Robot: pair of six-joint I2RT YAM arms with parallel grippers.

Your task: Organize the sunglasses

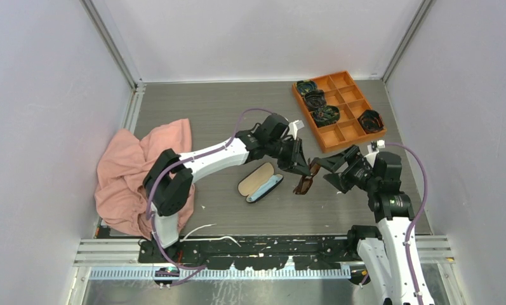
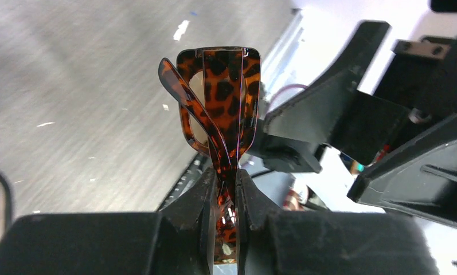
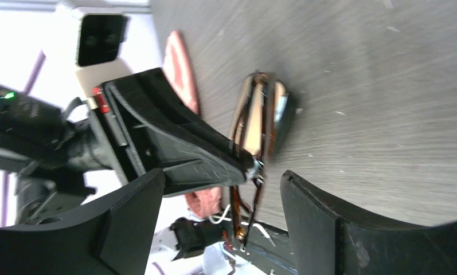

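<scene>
Tortoiseshell sunglasses (image 2: 223, 97) hang in the air, pinched by my left gripper, which is shut on them. Their lenses and one temple arm stick out past the fingertips. In the top view the sunglasses (image 1: 305, 180) are between the two grippers, near the table's middle. My right gripper (image 1: 334, 170) stands open close to their right side; in the right wrist view the sunglasses (image 3: 250, 109) show beyond the gap between its fingers. An open glasses case (image 1: 255, 180) with a light blue cloth (image 1: 266, 186) lies on the table left of the sunglasses.
An orange compartment tray (image 1: 329, 138) holding several dark coiled items stands at the back right. A pink cloth (image 1: 136, 171) is heaped at the left. The table (image 1: 193, 101) is bare at the back left.
</scene>
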